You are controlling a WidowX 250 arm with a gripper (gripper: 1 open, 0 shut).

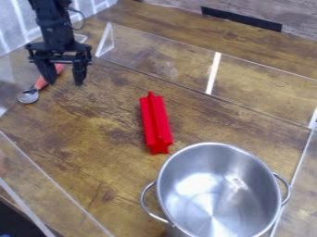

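Observation:
My black gripper (62, 67) is at the upper left, its fingers pointing down over a utensil (28, 94) with a silver head and a red handle. The handle runs up beneath the fingers; whether they touch it or how far they stand apart is hard to make out. A red bar-like block (156, 123) lies in the middle of the wooden table. A large steel pot (217, 190) with two side handles stands at the lower right.
Clear low barriers edge the work area (99, 139) at the back, left and right. The wooden surface between the utensil, the red block and the pot is open.

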